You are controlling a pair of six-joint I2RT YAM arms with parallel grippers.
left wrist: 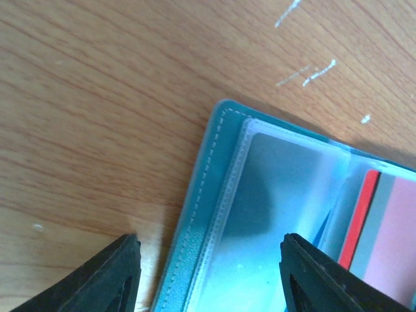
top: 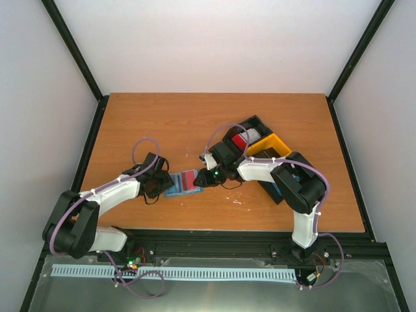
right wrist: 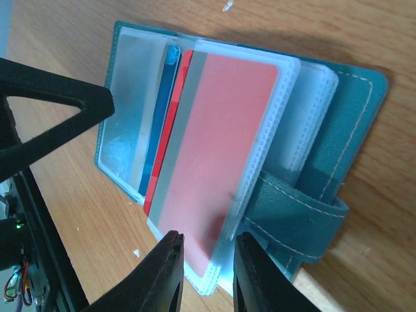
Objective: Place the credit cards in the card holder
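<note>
A teal card holder (top: 171, 192) lies open on the table, with clear sleeves. A pink card with red and grey edges (right wrist: 214, 130) sits in a sleeve; a blue strip (right wrist: 159, 110) shows beside it. My left gripper is part open over the holder's left end, the holder's edge visible between its fingers. My right gripper has its fingertips a short gap apart at the near edge of the pink card's sleeve; whether they touch it is unclear.
A dark case with yellow and black compartments (top: 276, 143) and red items stands at the back right, under the right arm. The back and left of the wooden table (top: 149, 114) are otherwise clear.
</note>
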